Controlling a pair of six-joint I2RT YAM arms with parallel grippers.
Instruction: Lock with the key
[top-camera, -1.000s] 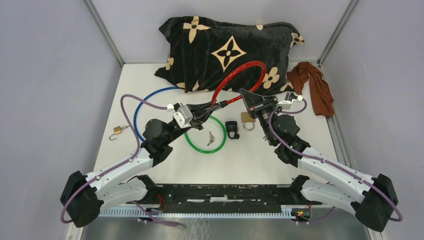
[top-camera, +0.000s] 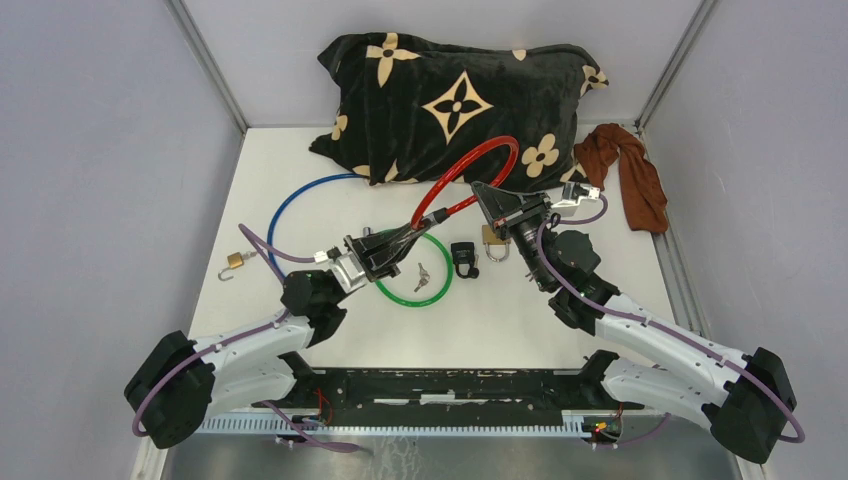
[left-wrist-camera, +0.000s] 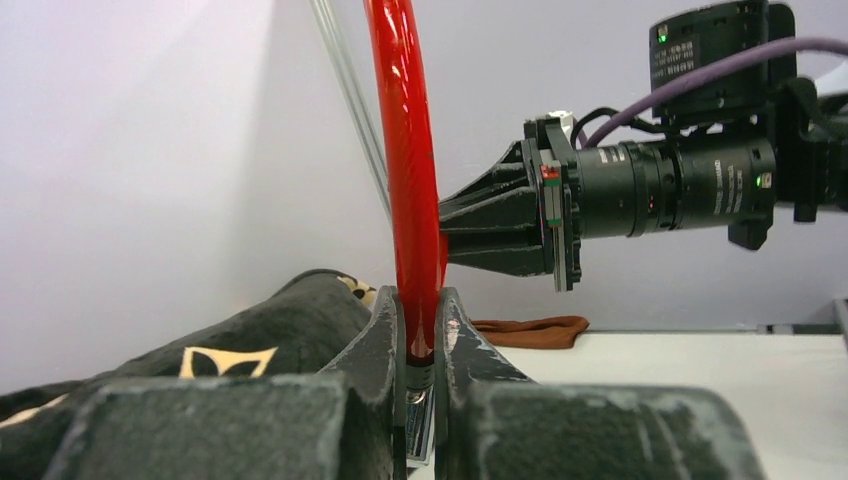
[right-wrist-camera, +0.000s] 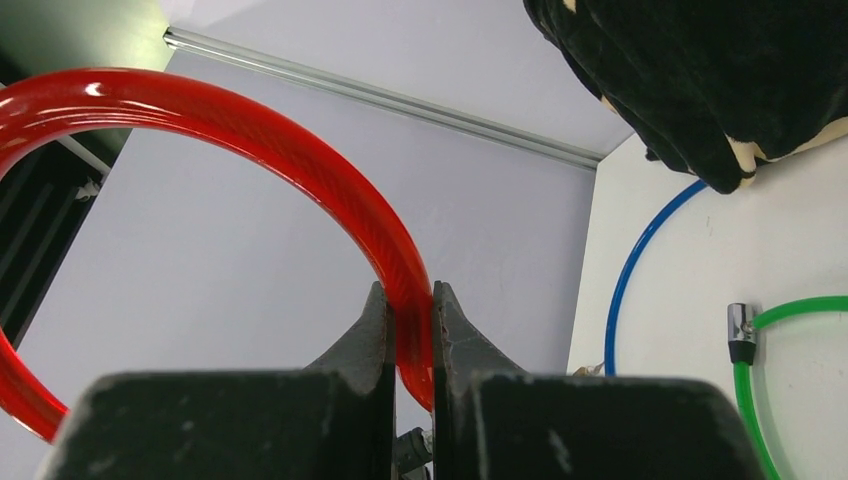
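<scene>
A red cable lock (top-camera: 465, 160) is held in a raised loop between both grippers. My left gripper (top-camera: 412, 232) is shut on its end, where the left wrist view shows red tube above a dark and silver fitting (left-wrist-camera: 420, 375). My right gripper (top-camera: 480, 200) is shut on the red tube; in the right wrist view the tube (right-wrist-camera: 410, 310) passes between its fingers. A bunch of small keys (top-camera: 423, 277) lies on the table inside the green cable lock (top-camera: 415, 304).
A blue cable (top-camera: 287, 200) and brass padlock (top-camera: 236, 259) lie left; a black padlock (top-camera: 463, 258) and another brass padlock (top-camera: 495, 243) lie centre-right. A patterned pillow (top-camera: 420, 110) and brown cloth (top-camera: 640, 190) are at the back. The front of the table (top-camera: 500, 330) is clear.
My left gripper and the red loop have moved a little left and toward the table's front. The right gripper has shifted slightly left with it.
</scene>
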